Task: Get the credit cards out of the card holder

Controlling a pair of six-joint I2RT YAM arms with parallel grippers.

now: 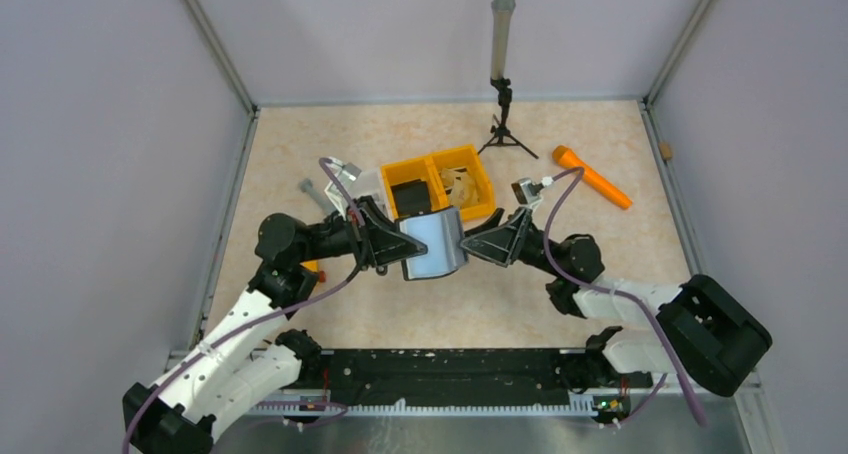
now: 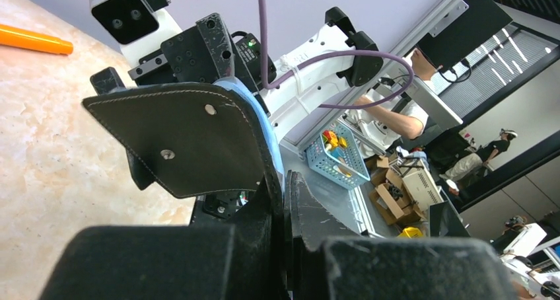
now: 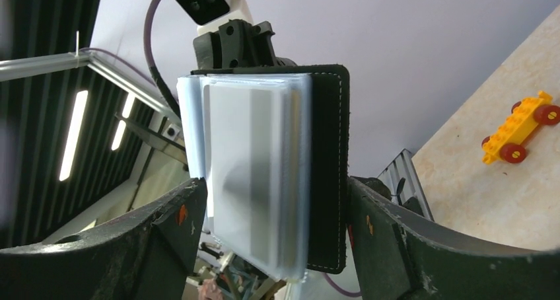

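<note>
The card holder point(image 1: 432, 244), black stitched leather point(image 2: 178, 135) with clear plastic sleeves point(image 3: 247, 168), is held in the air between my arms. My left gripper point(image 1: 400, 246) is shut on it; in the left wrist view the holder rises from between the fingers. My right gripper point(image 1: 470, 242) is at the holder's right side, fingers part open; in the right wrist view they stand either side of the sleeves and leather. Whether they grip it I cannot tell.
An orange two-part bin point(image 1: 478, 184) stands behind the holder, an orange flashlight point(image 1: 590, 174) at back right, a stand point(image 1: 500, 124) at the back, a yellow toy car point(image 3: 522, 125) on the table at left. The front middle is clear.
</note>
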